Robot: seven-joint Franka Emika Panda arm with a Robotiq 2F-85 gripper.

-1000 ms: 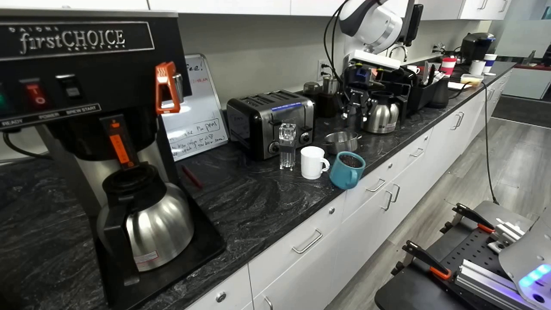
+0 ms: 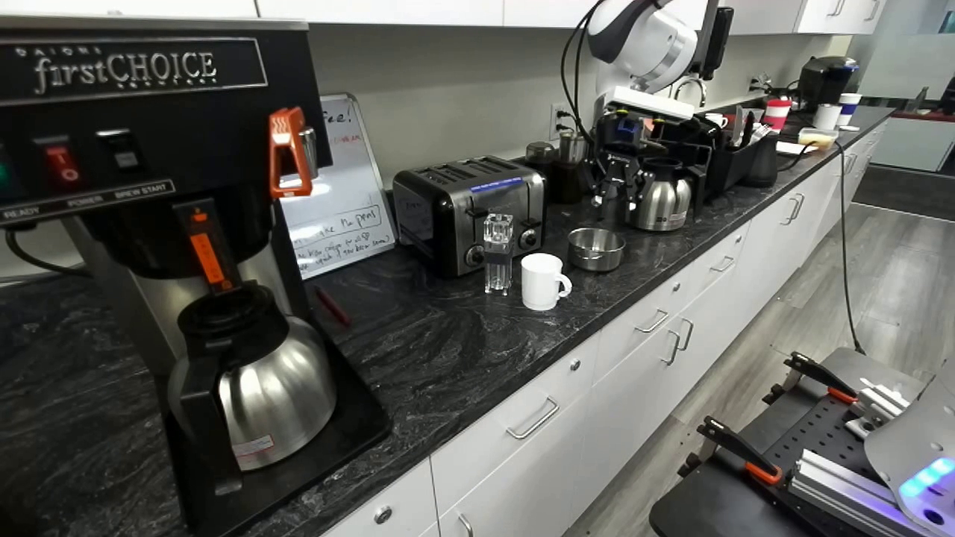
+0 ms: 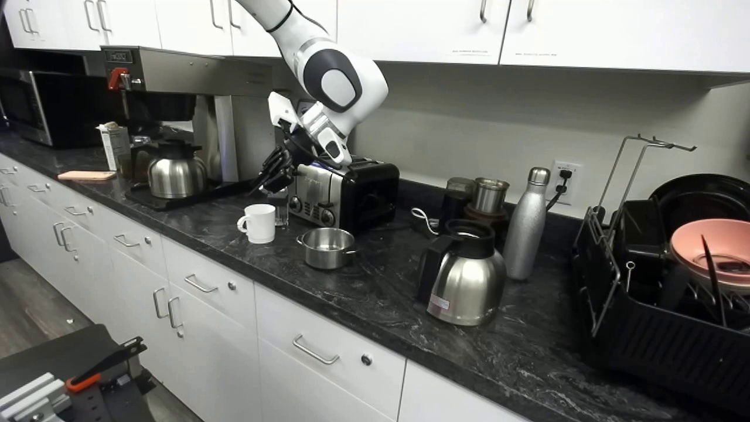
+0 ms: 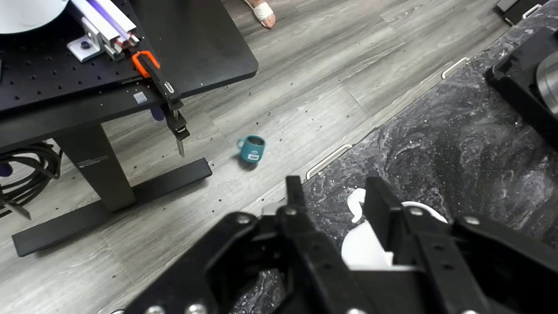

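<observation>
A teal mug point(image 4: 252, 149) shows in the wrist view against the wood floor, beyond the counter's front edge. Dark specks are scattered around it; whether it rests on the floor or is in the air, I cannot tell. Neither exterior view has it. My gripper is open, its black fingers point(image 4: 295, 194) apart and empty. A white mug point(image 2: 542, 281) stands upright on the counter, and part of it shows beneath the gripper in the wrist view. Beside it are a small steel pot point(image 3: 328, 248) and a clear grinder-like object point(image 2: 498, 255).
A toaster point(image 2: 472, 210) stands behind the mug. Steel carafes point(image 3: 464, 278), a silver bottle point(image 3: 527, 225) and a dish rack point(image 3: 654, 337) occupy the counter's other end. A black table point(image 4: 204, 42) with clamps faces the counter across open floor.
The teal mug has gone from the counter's front edge and now appears against the floor, specks around it. The steel pot has shifted and turned slightly. The arm and white mug look unmoved.
</observation>
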